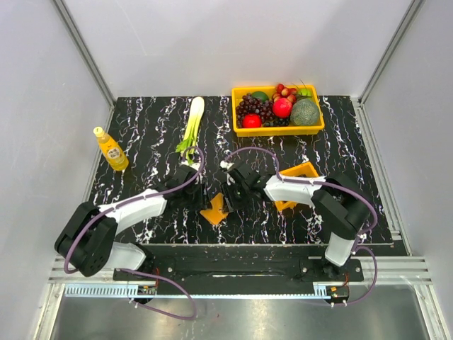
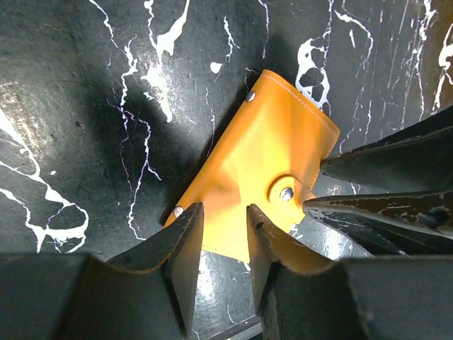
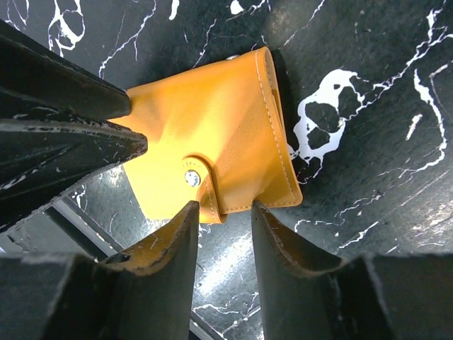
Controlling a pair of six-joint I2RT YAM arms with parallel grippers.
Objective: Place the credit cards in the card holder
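An orange leather card holder (image 1: pixel 214 212) with a snap flap (image 2: pixel 289 195) lies on the black marble table between my two grippers. In the left wrist view, the fingertips of my left gripper stand a little apart over the holder's lower part. In the right wrist view, my right gripper has its fingertips slightly apart at the holder's lower edge, beside the flap. Both are part open, with nothing clearly held between the fingers. I see no cards.
A yellow fruit basket (image 1: pixel 238 106) stands at the back right, an orange container (image 1: pixel 304 168) under the right arm, partly hidden by it. Celery (image 1: pixel 195 117) lies at the back, a juice bottle (image 1: pixel 113 152) at the far left.
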